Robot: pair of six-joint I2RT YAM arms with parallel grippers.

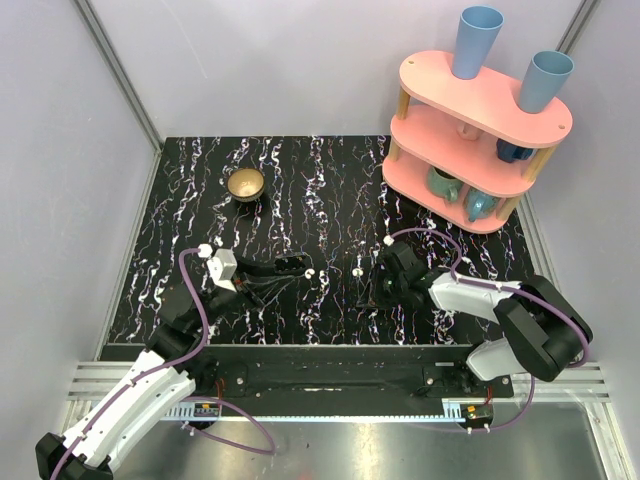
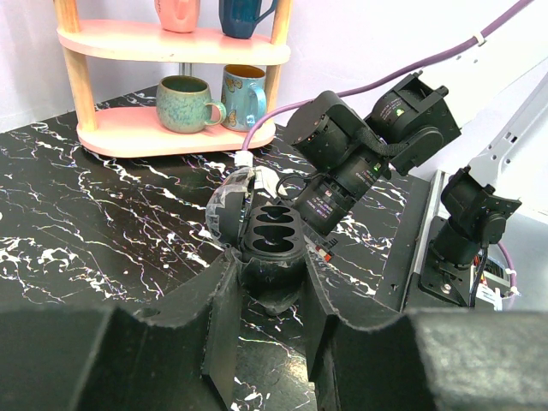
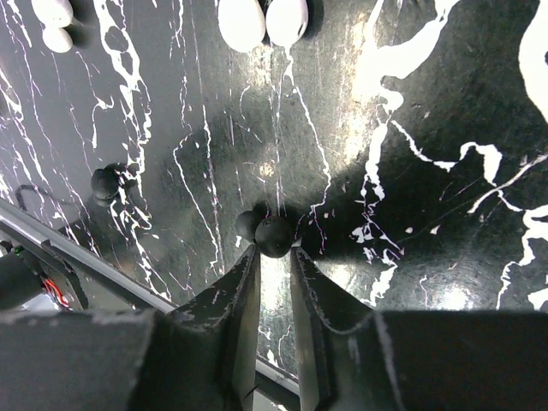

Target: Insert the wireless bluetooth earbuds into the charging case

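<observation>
A black charging case with its lid raised and dark wells showing sits in my left gripper, shut on its lower end. In the top view this case hangs over the left middle of the table. My right gripper points down at the table with a narrow gap between its fingers. A small black earbud lies right at those fingertips; whether they touch it I cannot tell. A second black earbud lies to the left. White earbud pieces rest near the top of that view.
More white pieces lie at the upper left corner. A brown bowl stands at the back left. The pink shelf with cups fills the back right. Black marbled table is free behind the case.
</observation>
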